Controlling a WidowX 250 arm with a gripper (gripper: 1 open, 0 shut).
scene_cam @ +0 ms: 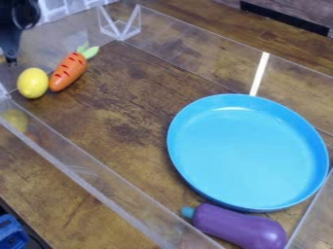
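Note:
The dark gripper (11, 53) is at the upper left edge, mostly out of frame, just left of and above a yellow lemon (33, 83); whether it is open or shut cannot be made out. An orange carrot (68, 72) with a green top lies beside the lemon. A large blue plate (246, 151) sits on the right of the wooden surface. A purple eggplant (240, 227) lies below the plate.
Clear plastic walls (97, 175) border the workspace, with a corner piece (120, 24) at the back. The middle of the wooden surface between carrot and plate is clear. A blue object (11, 233) sits at the lower left, outside.

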